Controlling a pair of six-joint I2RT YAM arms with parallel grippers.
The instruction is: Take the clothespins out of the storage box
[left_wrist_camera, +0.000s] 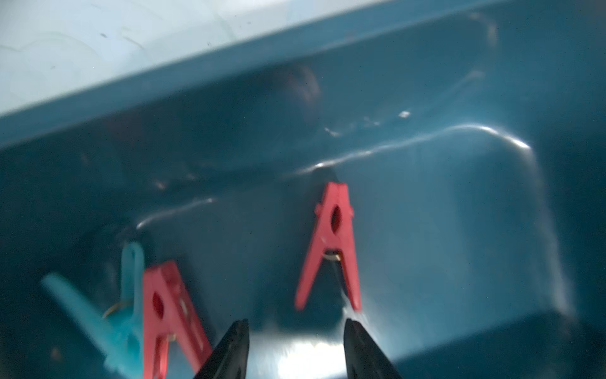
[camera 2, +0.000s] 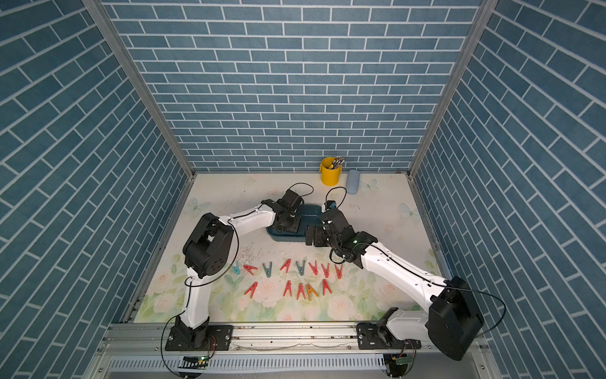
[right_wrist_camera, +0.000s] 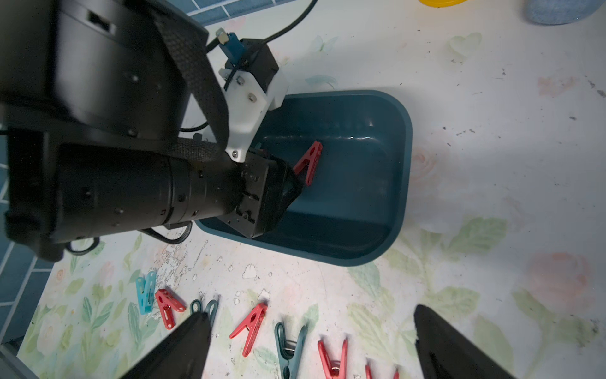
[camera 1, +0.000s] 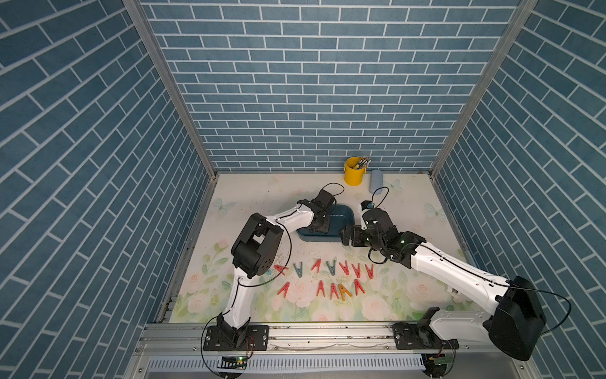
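The teal storage box holds a red clothespin [left_wrist_camera: 341,233] near its middle, with another red clothespin [left_wrist_camera: 167,297] overlapping a light-blue one [left_wrist_camera: 88,309] in the left wrist view. My left gripper is down inside the box, its fingertips apart below the middle clothespin, nothing seen between them. My right gripper stands open at the box's front right, fingers blurred at the frame's lower edge, empty. Several red, teal and orange clothespins [camera 1: 320,287] lie on the table in front of the box.
A yellow bucket of pens [camera 1: 353,171] and a grey-blue object [camera 1: 376,181] stand at the back. The table [camera 1: 240,195] is clear at back left and right of the box. My right arm occupies the right front.
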